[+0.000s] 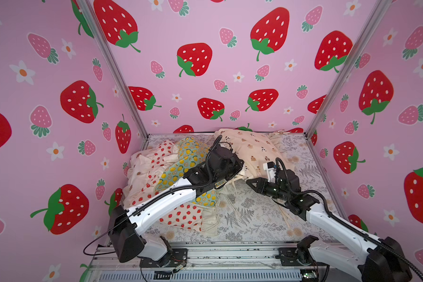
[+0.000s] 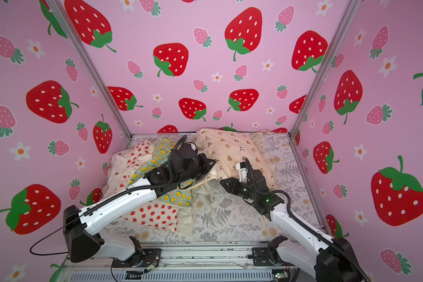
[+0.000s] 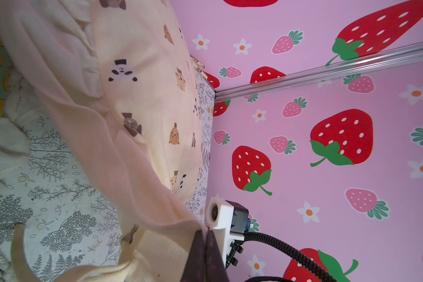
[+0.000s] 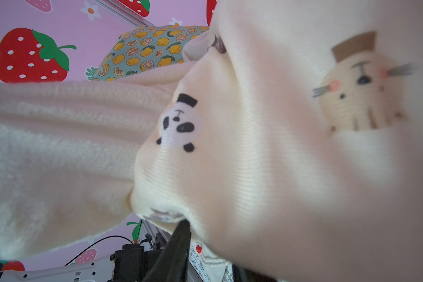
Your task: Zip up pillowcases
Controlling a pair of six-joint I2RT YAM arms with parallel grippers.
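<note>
A cream-pink pillowcase [image 1: 254, 146] with small animal faces lies bulging at the back centre. In the left wrist view, its loose pink edge [image 3: 127, 162] runs up to the tips of my left gripper, which is shut on that edge. My right gripper is partly open at the pillowcase's near side. In the right wrist view, cloth with a panda print [image 4: 179, 123] hangs close above its fingers [image 4: 174, 251], and a fold touches or nearly touches one fingertip. The second finger is partly covered by cloth. No zipper or slider can be made out.
A lemon-print pillowcase [image 1: 188, 143] and a strawberry-print one [image 1: 181, 216] are piled at the left, partly under my left arm. Pale straps [image 1: 231, 206] trail across the grey patterned table. The table [image 1: 310, 174] is clear at the right.
</note>
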